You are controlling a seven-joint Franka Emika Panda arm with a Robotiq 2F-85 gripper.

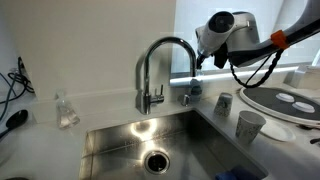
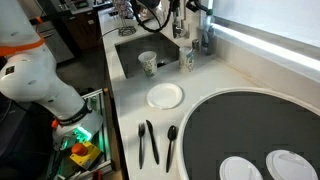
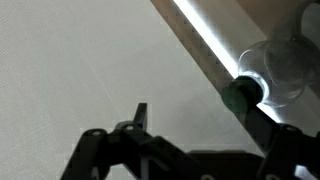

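Note:
My gripper is open, with a wide empty gap between its fingers over a pale surface in the wrist view. Beside the right finger lies a dark green, rounded thing at the end of a clear, glassy thing; whether the finger touches it I cannot tell. From the first exterior view, the gripper hangs high to the right of the tall faucet. A small bottle stands below it, behind the sink's corner.
The steel sink lies in front of the faucet. Cups stand on the counter to its right. A white plate, dark cutlery and a big dark round board occupy the counter nearer the robot base.

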